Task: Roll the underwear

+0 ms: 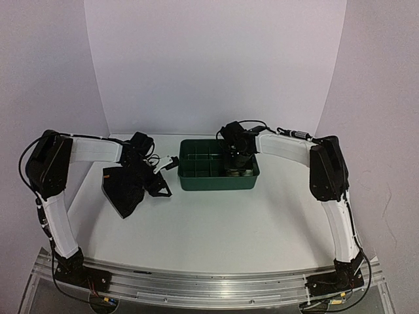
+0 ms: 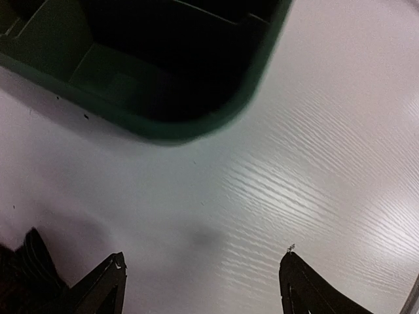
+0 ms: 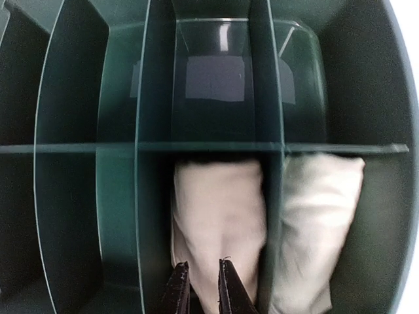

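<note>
A green compartment box (image 1: 203,184) stands at the back middle; two white rolled cloths, one (image 3: 219,203) in a middle compartment and one (image 3: 317,222) beside it, sit at its right. A dark cloth (image 1: 119,193) lies flat at the left, also at the lower left of the left wrist view. My left gripper is open above bare table between cloth and box. My right gripper is down over the middle white cloth, its fingertips a little apart; whether it holds cloth is unclear.
The table's front and middle (image 1: 209,229) are clear. Pale walls surround the sides and back, and a metal rail runs along the front edge.
</note>
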